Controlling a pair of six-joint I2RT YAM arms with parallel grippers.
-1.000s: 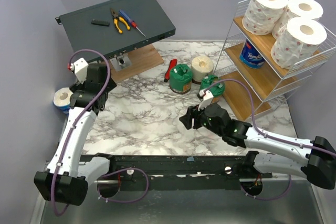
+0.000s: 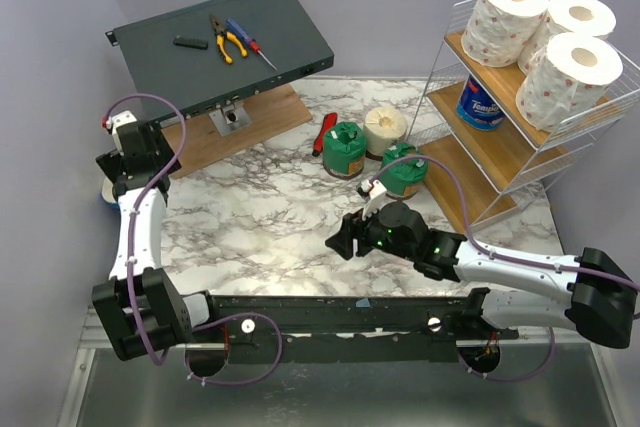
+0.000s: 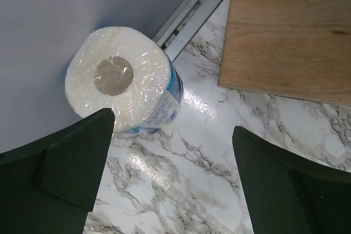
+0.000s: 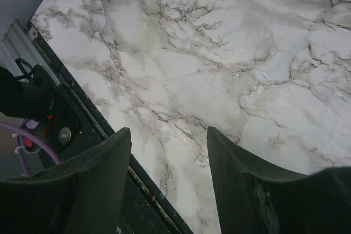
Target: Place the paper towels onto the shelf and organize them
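Observation:
A paper towel roll in clear and blue wrap stands upright against the left wall; the arm covers most of it in the top view. My left gripper is open above it, the roll nearer the left finger and not between the two. Over the table's front middle, my right gripper is part open, with only bare marble between its fingers in the right wrist view. The wire shelf at the right carries several white rolls on top and a blue-wrapped roll one level down.
Two green-wrapped rolls and a cream roll stand left of the shelf, beside a red-handled item. A dark raised panel with pliers and a screwdriver overhangs a wooden board. The middle marble is clear.
The left arm has swung left until its gripper is over the roll by the wall, which showed more clearly before. The right gripper has shifted slightly left.

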